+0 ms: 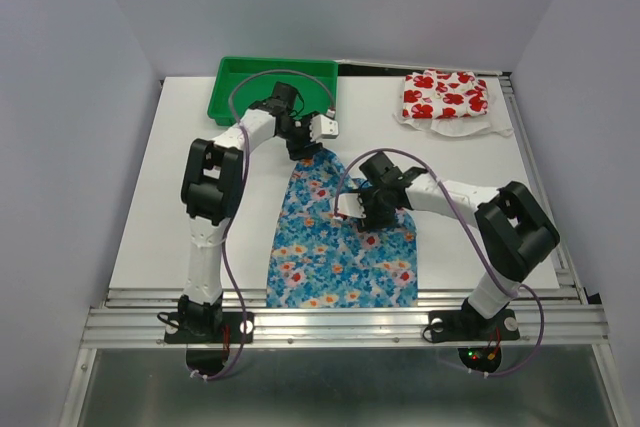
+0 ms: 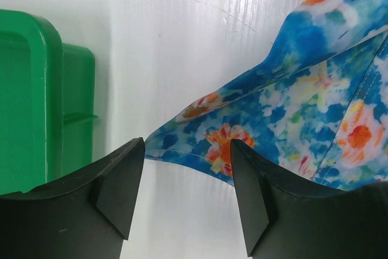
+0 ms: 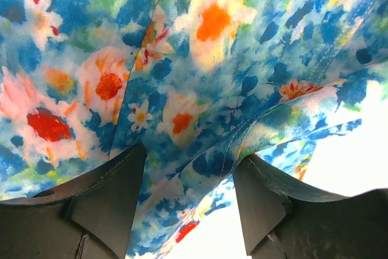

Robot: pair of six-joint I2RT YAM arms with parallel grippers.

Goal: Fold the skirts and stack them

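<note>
A blue floral skirt (image 1: pixel 335 257) lies spread on the white table, its upper part rumpled and its lower edge straight. In the left wrist view, the skirt's pointed corner (image 2: pixel 182 141) reaches between the fingers of my left gripper, which is open; the cloth lies beneath and spreads out past the right finger. My right gripper also stands open, low over the skirt, and a raised fold (image 3: pixel 224 156) of cloth runs between its fingers and touches the right one. A folded white skirt with red flowers (image 1: pixel 445 95) rests at the back right.
A green bin (image 1: pixel 228 97) stands at the back left, close beside my left gripper; its wall (image 2: pixel 76 101) fills the left of that wrist view. Bare table (image 1: pixel 160 207) shows at the left, with more free room on the right.
</note>
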